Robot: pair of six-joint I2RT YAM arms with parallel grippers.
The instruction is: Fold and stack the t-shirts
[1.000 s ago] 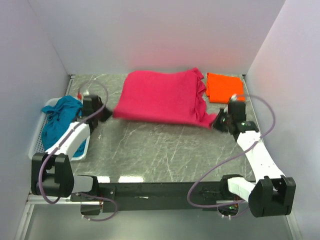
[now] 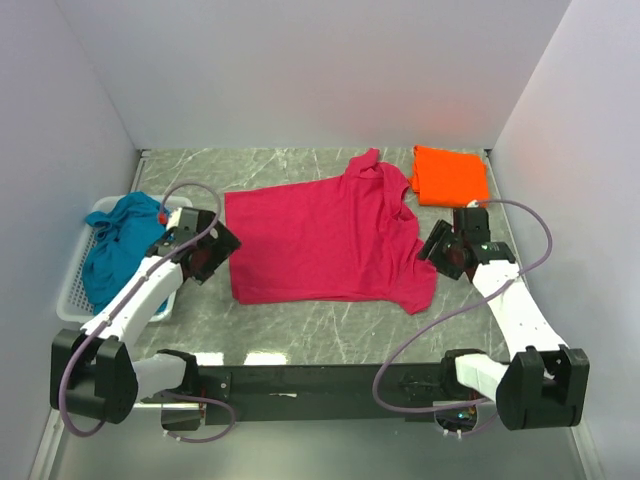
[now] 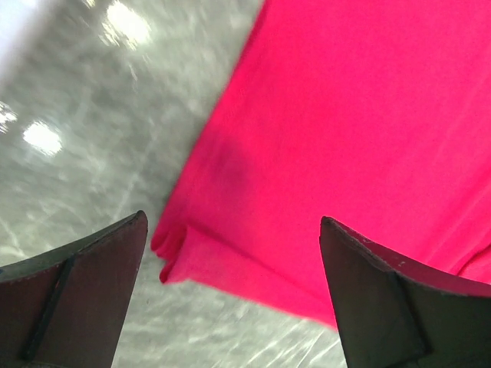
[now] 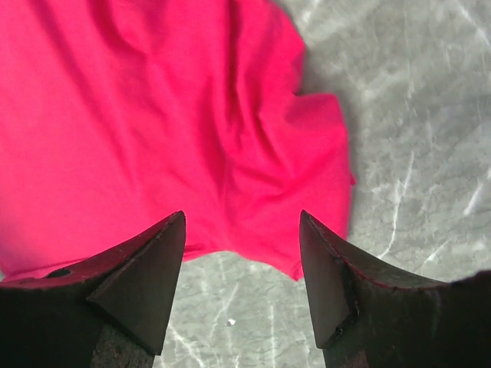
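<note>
A pink t-shirt lies spread on the marble table, its right side bunched in folds. My left gripper is open beside its left edge, over a folded-over corner in the left wrist view. My right gripper is open at the shirt's right edge, above a loose flap seen in the right wrist view. An orange t-shirt, folded, lies at the back right. A blue t-shirt sits crumpled in a white basket at the left.
The basket stands against the left wall. Bare marble runs along the front of the table and behind the pink shirt. Walls close in at the back and both sides.
The pink shirt, earlier raised and stretched between both grippers, now lies flat further toward the front, released. Both grippers have since lowered and shifted slightly from its edges.
</note>
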